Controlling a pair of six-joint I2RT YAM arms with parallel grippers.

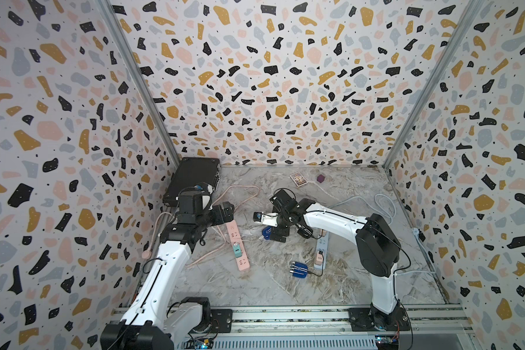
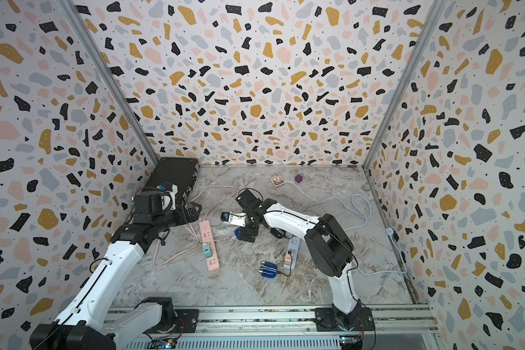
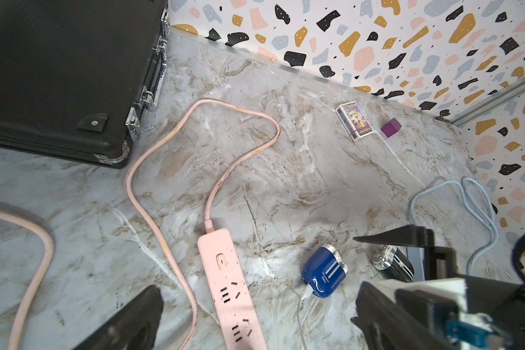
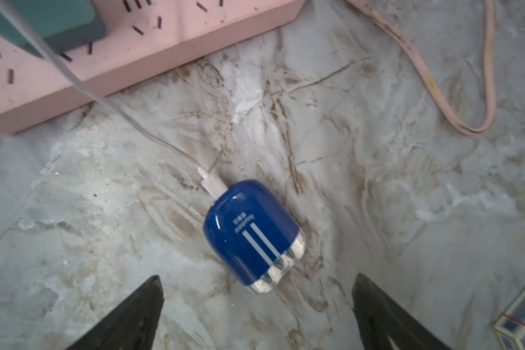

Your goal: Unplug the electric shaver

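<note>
A blue shaver (image 4: 253, 236) lies between my open right gripper's fingers in the right wrist view, below the gripper and not held. Its white plug end leads by a cable toward the pink power strip (image 4: 175, 40) with a teal adapter (image 4: 64, 23). My open left gripper hangs over that strip, empty. A second blue shaver (image 1: 298, 269) lies at the front, cabled to the light blue strip (image 1: 320, 262). A black shaver (image 3: 393, 262) is partly hidden by the right arm.
A black case (image 1: 189, 178) stands at the back left. A card box (image 3: 354, 119) and a purple block (image 3: 390, 127) lie at the back. Loose cables spread over the marble table.
</note>
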